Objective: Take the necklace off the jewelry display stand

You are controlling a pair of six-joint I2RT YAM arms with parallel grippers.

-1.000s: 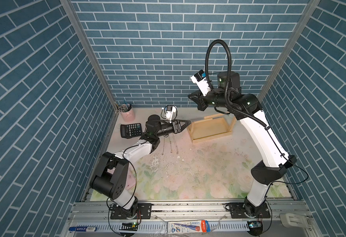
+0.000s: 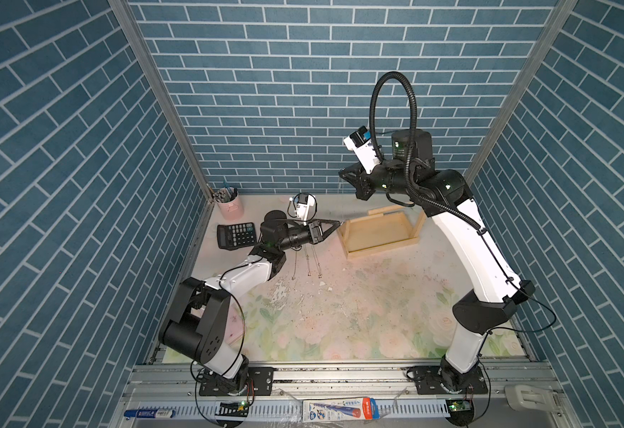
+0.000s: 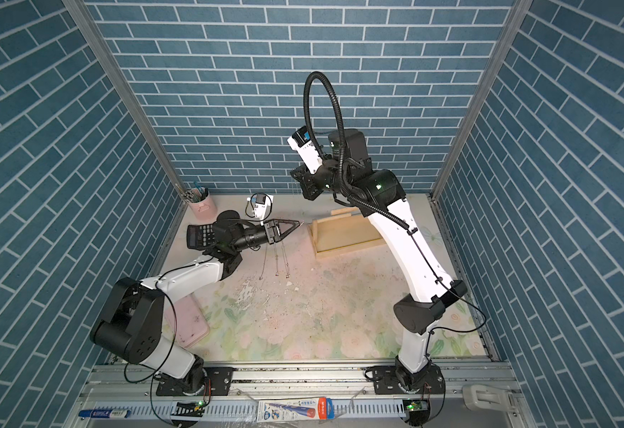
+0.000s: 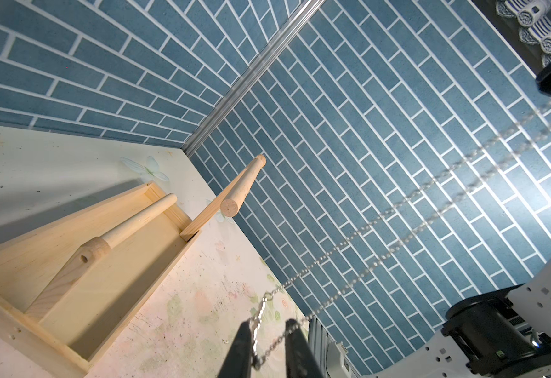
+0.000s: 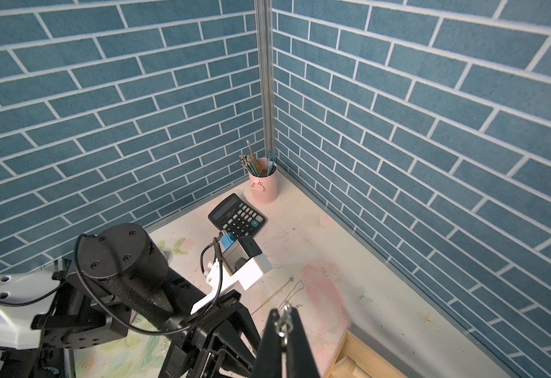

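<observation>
The wooden display stand (image 4: 93,296), a shallow tray with dowel arms, stands at the back of the table, and no chain shows on its dowels. A thin silver necklace (image 4: 376,233) stretches down from my raised right gripper, which is shut with the chain at its fingertips. Its lower end reaches my left gripper, whose fingers stand a little apart with the chain loop in front of or between them. From above, the left gripper is low beside the stand's left edge, below the right one.
Several thin chains (image 2: 308,265) lie on the table under the left arm. A calculator (image 2: 236,235) and a pink pencil cup (image 2: 230,207) stand at the back left. The front middle of the table is open apart from pale specks.
My left gripper has shifted slightly left and down, drawing back a little from the stand. The right arm and the stand have not moved.
</observation>
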